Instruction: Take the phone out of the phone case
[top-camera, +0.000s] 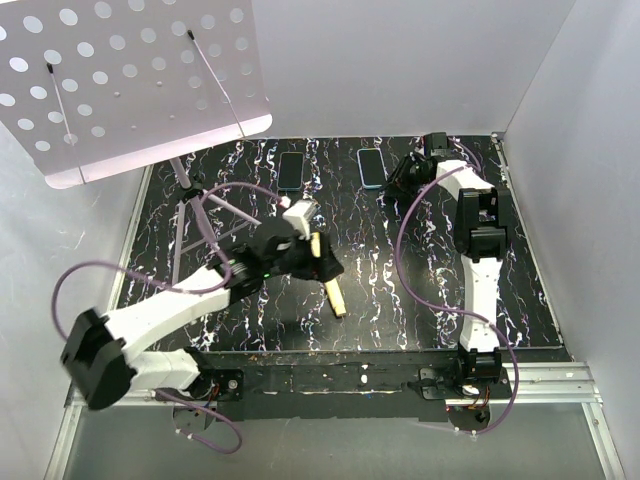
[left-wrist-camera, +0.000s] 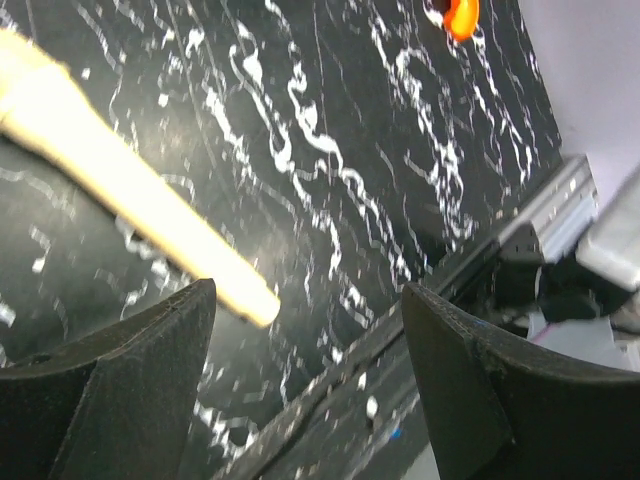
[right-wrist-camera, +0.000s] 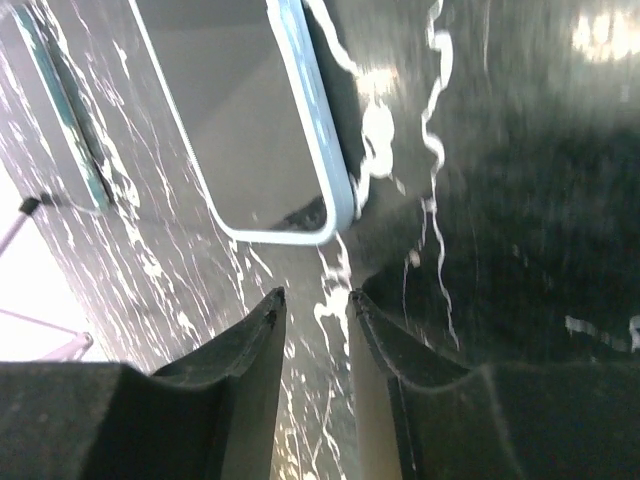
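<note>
A phone in a light blue case (top-camera: 371, 168) lies at the back middle of the dark marble table, with a second dark slab (top-camera: 291, 171) to its left; both show in the right wrist view, the cased one (right-wrist-camera: 245, 120) nearer. My right gripper is just beside the cased phone's corner, fingertips part open with nothing seen between them. My left gripper, blurred in the top view, hangs over the cream rod-like object (left-wrist-camera: 170, 210), fingers apart and empty.
A perforated stand (top-camera: 120, 80) with tripod legs fills the back left. Purple cables loop along both arms. Walls enclose the table (top-camera: 450, 300) at the sides and back; its front middle is clear apart from the rod.
</note>
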